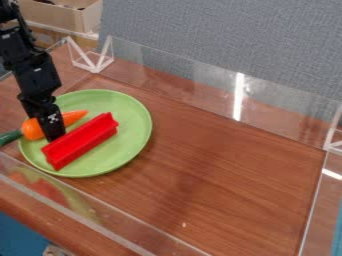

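Note:
A green plate (123, 153) lies at the left of the wooden tabletop. On it are an orange carrot (34, 129), with a green top poking out to the left past the rim, and a red rectangular block (83, 139) lying diagonally. My black gripper (47, 123) comes down from the upper left over the carrot, its fingertips low at the carrot beside the red block. The fingers look open, though the carrot and fingers overlap, so contact is unclear.
Clear low walls (241, 97) and white corner brackets (88, 58) edge the table. The wooden surface (227, 180) right of the plate is bare. A cardboard box (62, 15) stands beyond the back-left corner.

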